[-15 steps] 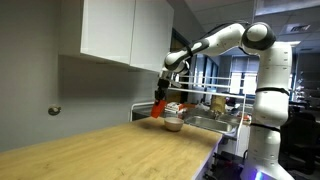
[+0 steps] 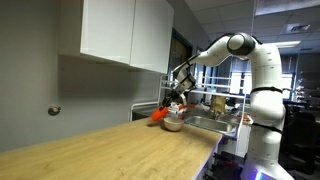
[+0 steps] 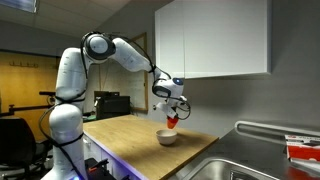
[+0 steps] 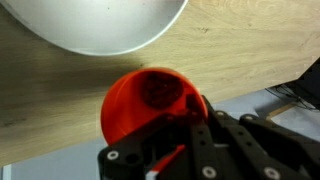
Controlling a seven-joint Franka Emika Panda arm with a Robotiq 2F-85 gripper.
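Observation:
A red cup (image 4: 118, 105) is held tilted in my gripper, which is shut on its side near the rim. In the wrist view its open mouth faces the camera, and its inside (image 4: 162, 92) is dark; what it contains cannot be made out. A white bowl (image 4: 100, 28) lies close to the cup in that view. In exterior view 1 the cup (image 2: 159, 115) leans beside the bowl (image 2: 173, 125) on its left. Exterior view 2 shows the cup (image 3: 172, 122) above and slightly right of the bowl (image 3: 166, 138), which stands on the table.
The wooden table (image 2: 100, 150) is bare over a wide stretch to the left in exterior view 1. A metal sink (image 2: 212, 123) lies beyond the bowl. Overhead hangs a white cabinet (image 3: 212, 48), and a dish rack (image 3: 303, 155) stands at the far right.
The cup has gone from nearly upright to clearly tilted and sits a little lower. My arm's wrist has swung down to the right of the cup. The bowl has stayed in place.

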